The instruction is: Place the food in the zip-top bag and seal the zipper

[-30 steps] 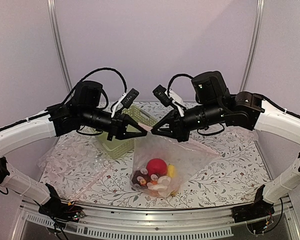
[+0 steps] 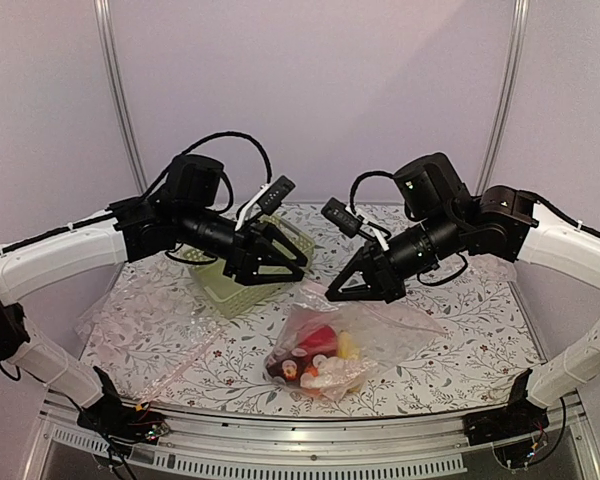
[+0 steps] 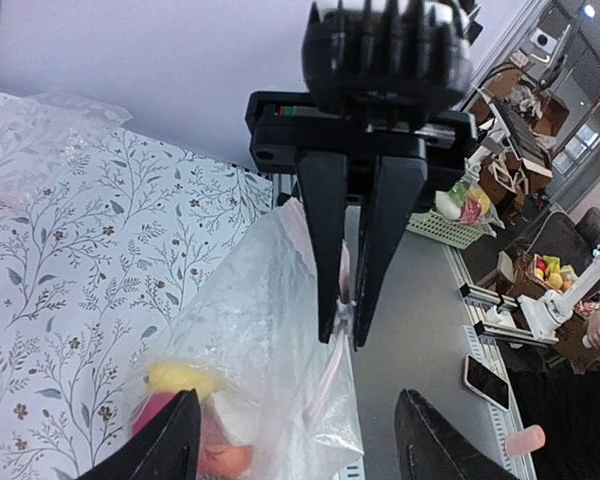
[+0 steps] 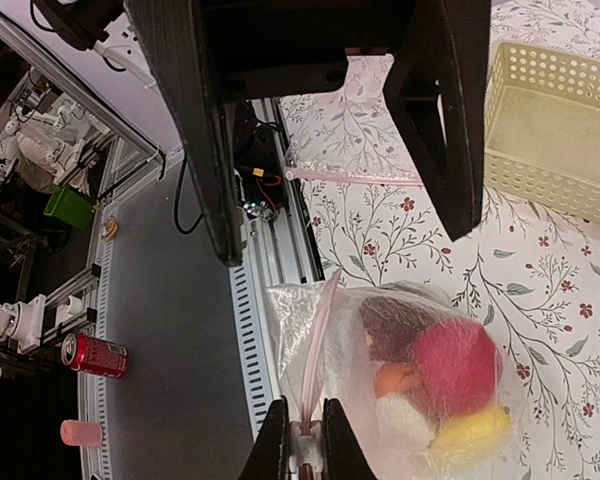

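Note:
The clear zip bag (image 2: 310, 320) with a pink zip strip (image 4: 317, 345) stands on the table with the food inside. Through the film show a red piece (image 4: 458, 365), a yellow piece (image 4: 470, 428), an orange piece and a dark one. My right gripper is shut on the zip strip, away from its free end. My left gripper is open, its fingers wide apart; in the right wrist view its fingertips (image 4: 462, 215) are clear of the strip's loose end. Whether the zip is sealed cannot be told.
An empty light-green basket (image 2: 230, 285) stands behind the left arm. Another clear bag (image 2: 145, 335) lies flat on the left of the table. The table's front edge (image 2: 310, 412) runs close to the filled bag; the patterned surface at right is mostly clear.
My left gripper has opened, let go of the bag's corner and shifted slightly right. The right gripper has moved right and toward the front with the zip strip, and the bag's top has folded over.

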